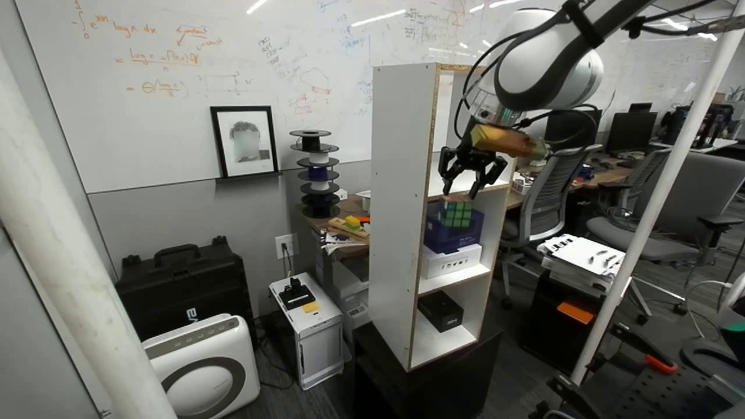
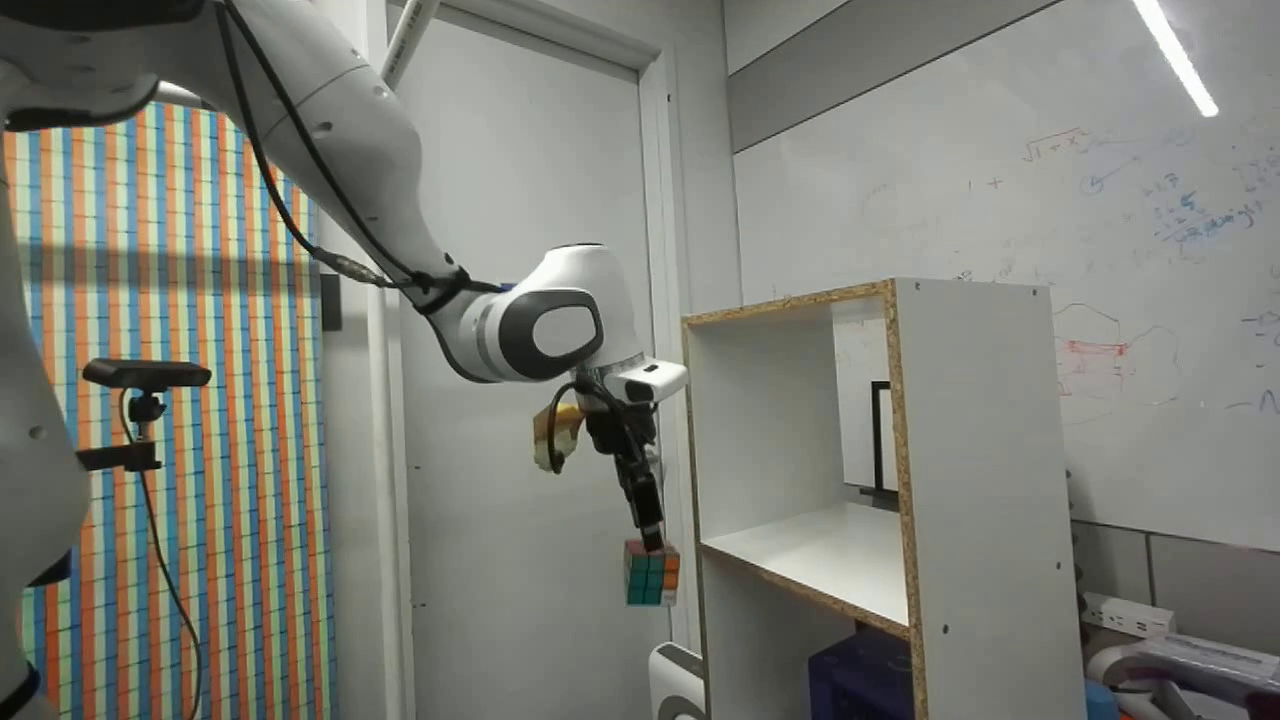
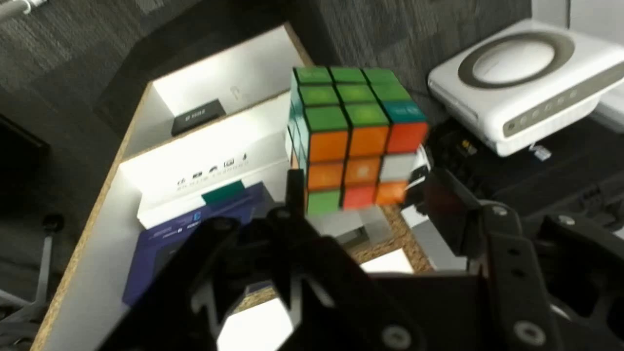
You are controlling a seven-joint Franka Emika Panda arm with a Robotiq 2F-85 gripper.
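Note:
A Rubik's cube (image 3: 351, 140) is falling just beyond the tips of my gripper (image 1: 461, 192), which is not holding it. In the wrist view, one dark finger (image 3: 295, 190) overlaps the cube's left edge. Exterior view 2 has the cube (image 2: 650, 574) below the fingertips, in the air by the shelf unit (image 2: 986, 480). From exterior view 1, the cube (image 1: 457, 213) appears in front of the purple box (image 1: 454, 236).
The shelf unit's top compartment (image 2: 828, 540) looks empty. Purple and white boxes (image 1: 450, 261) are stacked in the middle one, and a black box (image 1: 440, 310) sits in the lowest. A white pole (image 1: 656, 195) stands to the right of the shelf.

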